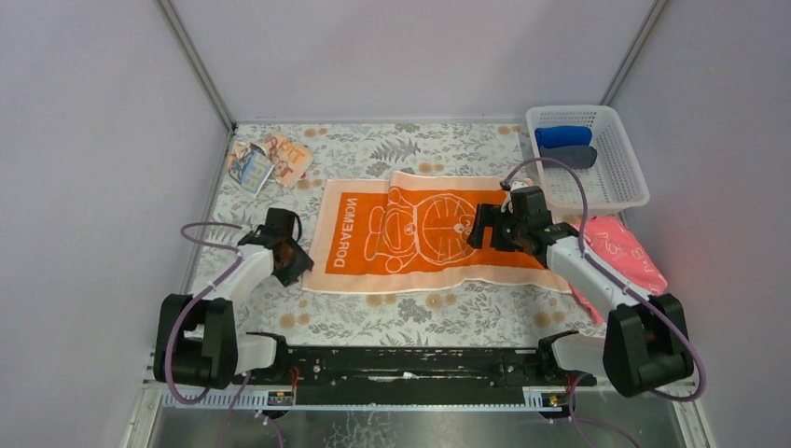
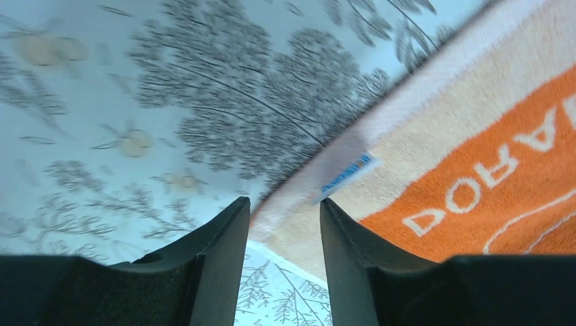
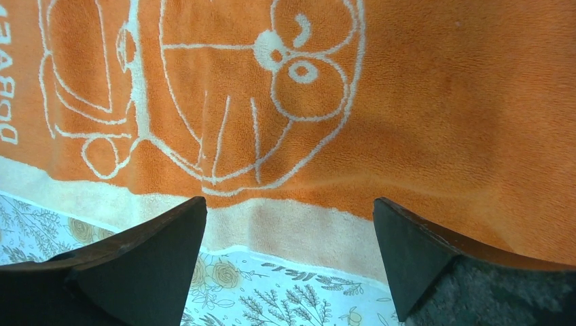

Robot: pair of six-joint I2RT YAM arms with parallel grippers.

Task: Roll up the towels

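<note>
An orange towel (image 1: pixel 354 243) with a pale border and white Doraemon print lies spread across the middle of the table. At its near-left corner is my left gripper (image 1: pixel 300 271), shut on the border (image 2: pixel 285 238); the pinch point is partly hidden by the fingers in the left wrist view. My right gripper hangs open over the towel's right part, nothing between its fingers.
A white basket (image 1: pixel 620 168) at back right holds a blue roll (image 1: pixel 562 134) and a grey roll (image 1: pixel 567 157). A pink cloth (image 1: pixel 625 261) lies in front of it, and two printed cloths or packets (image 1: pixel 284 157) at back left.
</note>
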